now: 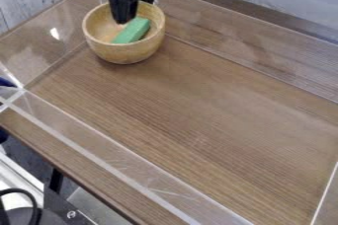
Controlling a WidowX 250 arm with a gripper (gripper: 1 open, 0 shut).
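A wooden bowl sits at the upper left of the wooden table, with a green oblong object inside it. My black gripper is over the back of the bowl, just beside the green object. Its fingertips are small and dark here; it appears shut, with nothing seen between them. Whether it touches the green object I cannot tell.
The wooden tabletop is clear across the middle and right. Clear plastic edging runs along the left and lower left, with a black cable at the bottom left corner.
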